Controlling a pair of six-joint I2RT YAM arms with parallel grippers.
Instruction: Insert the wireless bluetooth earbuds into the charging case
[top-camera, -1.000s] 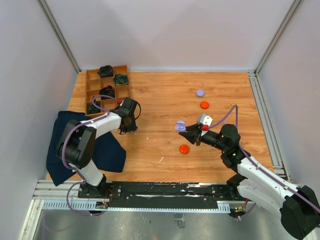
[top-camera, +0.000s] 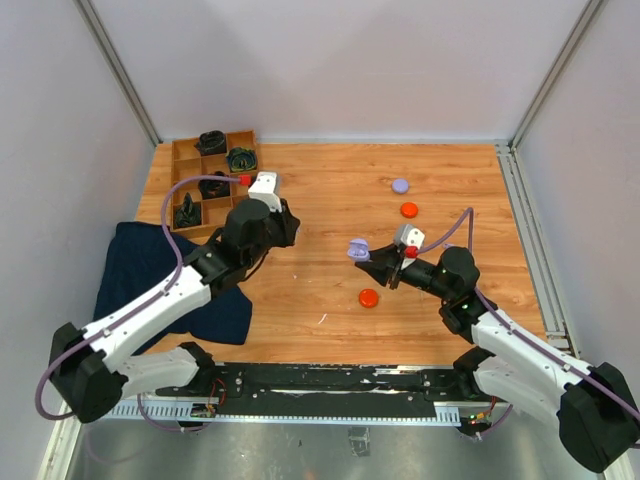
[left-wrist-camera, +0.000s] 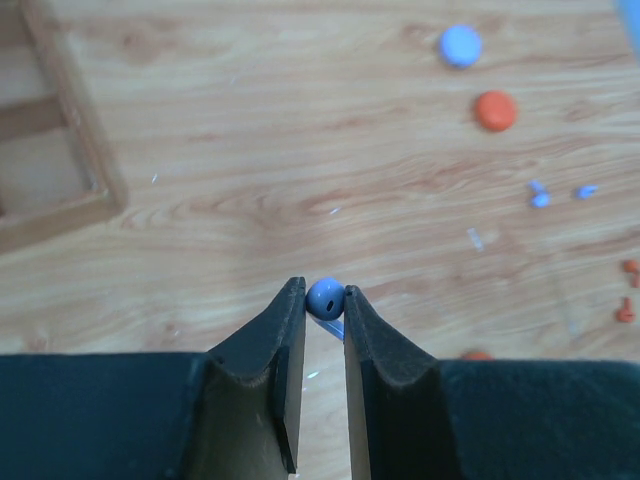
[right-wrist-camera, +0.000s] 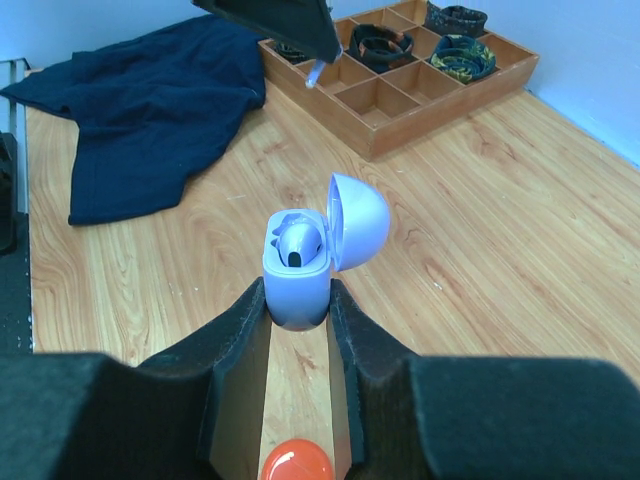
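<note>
An open lavender charging case (right-wrist-camera: 297, 268) is gripped at its base by my shut right gripper, its rounded lid standing up at the right. One earbud (right-wrist-camera: 299, 243) sits inside the case. From the top, the case (top-camera: 359, 249) is held up near the table's middle. My left gripper is shut on a second earbud, whose blue-looking round end (left-wrist-camera: 325, 298) shows between the fingertips. That earbud's stem (right-wrist-camera: 316, 73) pokes out under the left fingers in the right wrist view. The left gripper (top-camera: 293, 237) is left of the case, well apart from it.
A wooden compartment box (top-camera: 228, 137) with dark rolled items stands at the back left. Dark blue cloth (top-camera: 130, 262) lies on the left. Round cases, one lavender (top-camera: 400, 186) and two red, including a near one (top-camera: 368, 298), rest on the table. The back centre is clear.
The left arm has risen from low over the table beside the box and come slightly right, with the earbud between its fingers. The right arm and case have barely moved.
</note>
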